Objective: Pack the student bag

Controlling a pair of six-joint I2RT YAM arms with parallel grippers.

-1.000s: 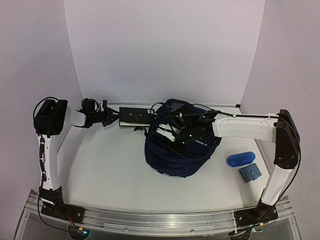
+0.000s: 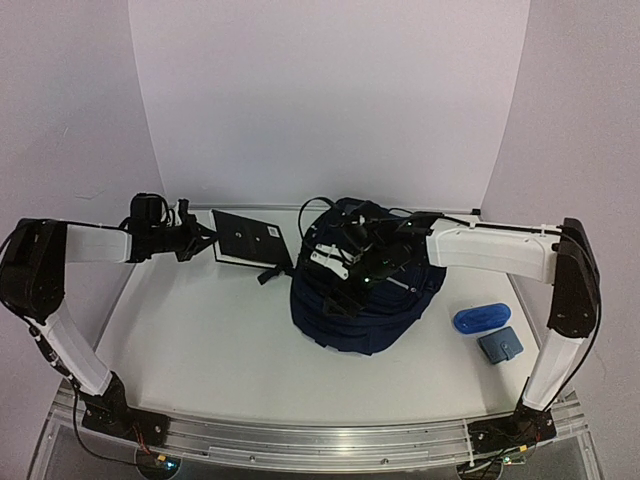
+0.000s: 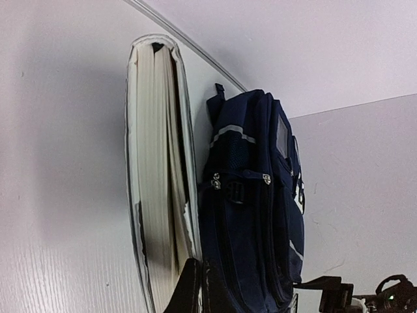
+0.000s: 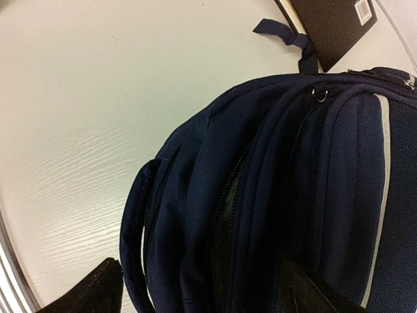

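At the back left, my left gripper [image 2: 213, 237] is shut on the near edge of a black hardcover book [image 2: 250, 241]. In the left wrist view the book [image 3: 156, 163] shows its white page block, and the closed fingers [image 3: 186, 287] pinch one cover. The book reaches right, up to the navy student bag [image 2: 350, 328], which lies at the middle of the table. Over the bag's front hangs my right gripper [image 2: 345, 300]. Its fingers [image 4: 98, 290] stand wide apart in the right wrist view, above the bag's zipped edge [image 4: 225, 215], with no object clamped between them.
Toward the right front lie a blue pouch [image 2: 482, 318] and a small dark blue wallet [image 2: 501, 345]. A bag strap [image 2: 270, 273] sticks out left below the book. The table's left and front areas are otherwise clear.
My left arm has swung left, drawing the book leftward away from the bag and tilting it. The right arm shifted only slightly; the bag stays almost in place.
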